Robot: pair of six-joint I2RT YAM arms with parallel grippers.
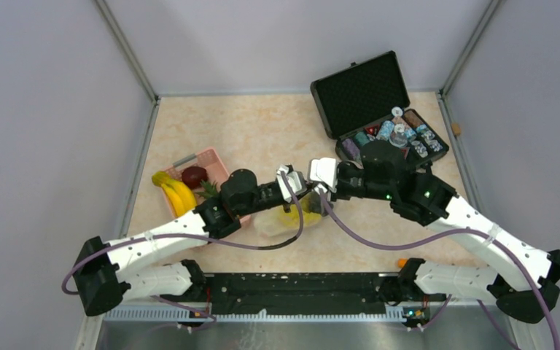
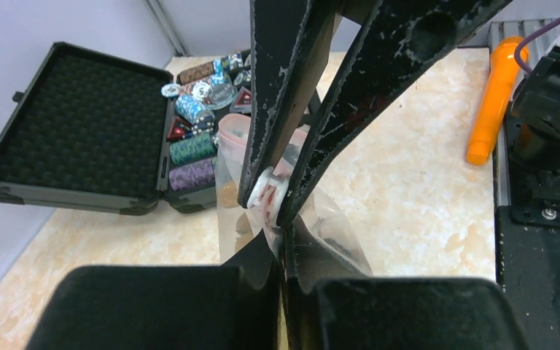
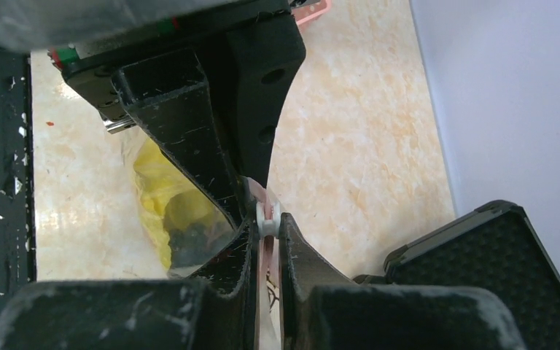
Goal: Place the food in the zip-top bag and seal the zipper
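Observation:
Both grippers meet over a clear zip top bag [image 1: 277,222] with yellow food [image 3: 157,189] inside, at the middle of the table. My right gripper is shut on the bag's zipper, pinching a small white slider on the pinkish top edge, also seen between fingertips in the left wrist view [image 2: 270,195]. My left gripper is shut at the bag's top just beside it; whether any film is between its fingers is hard to tell.
A pink basket [image 1: 211,157] with bananas and other food is at left. An open black case [image 1: 354,91] of chips sits at back right. An orange cylinder [image 2: 492,109] lies at the front right. The back middle of the table is clear.

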